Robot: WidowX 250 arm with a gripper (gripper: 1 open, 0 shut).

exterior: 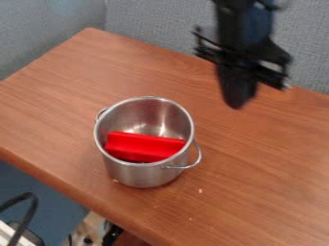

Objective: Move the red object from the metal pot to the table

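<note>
A red object [144, 146], roughly cylindrical, lies inside the shiny metal pot [184, 157], low against its near wall. The pot stands on the wooden table [251, 173], with one wire handle showing at its right and a little of the other at its upper left. Up and to the right of the pot, clear of both pot and red object, hangs my black gripper [238, 104], blurred. Nothing red shows at it. How its fingers stand cannot be made out.
Bare wood lies to the right of the pot and at the back left. The table's left front edge runs close by the pot, with cables [19, 207] below it. A grey wall [141, 21] rises behind.
</note>
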